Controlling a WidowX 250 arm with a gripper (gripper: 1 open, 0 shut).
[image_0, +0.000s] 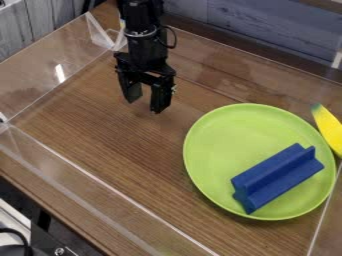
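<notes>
My gripper (146, 90) hangs from the black arm at the top centre, low over the wooden table (114, 165), open with nothing visible between its fingers. To its lower right a green plate (221, 140) holds a blue block-like object (274, 180) with a raised ridge. A yellow object (326, 127) is cut off at the right edge, beside the plate.
The middle and lower left of the table are bare. Clear panels run along the left side, and the table's edge shows at the lower left, with a dark cable in the corner.
</notes>
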